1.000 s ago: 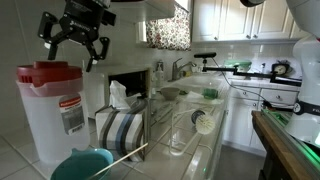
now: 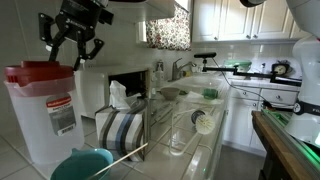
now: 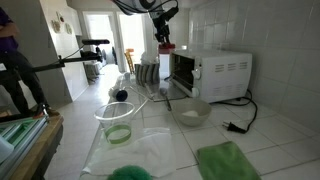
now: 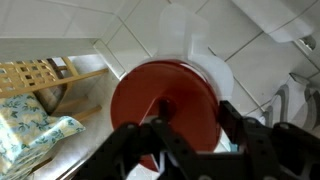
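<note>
A tall white translucent container (image 2: 50, 122) with a red lid (image 2: 40, 72) stands at the left of the counter in exterior view 1, leaning a little. My gripper (image 2: 67, 64) is right above the lid, its two dark fingers spread apart. From the wrist, the round red lid (image 4: 180, 90) fills the middle, with a pale handle or spout (image 4: 185, 35) beyond it. One finger of the gripper overlaps the lid and the other is near its right rim. Whether they touch the lid, I cannot tell. Nothing shows held between them.
A teal bowl (image 2: 84, 164) and a striped holder (image 2: 122, 132) stand close to the container. Behind is a white toaster oven (image 3: 212, 75). Farther along the counter are a pale bowl (image 3: 190, 112) and a green cloth (image 3: 226, 162).
The container and its lid have shifted left and tilted slightly. My gripper has moved slightly, with its fingers a little closer together. The surrounding items look unchanged.
</note>
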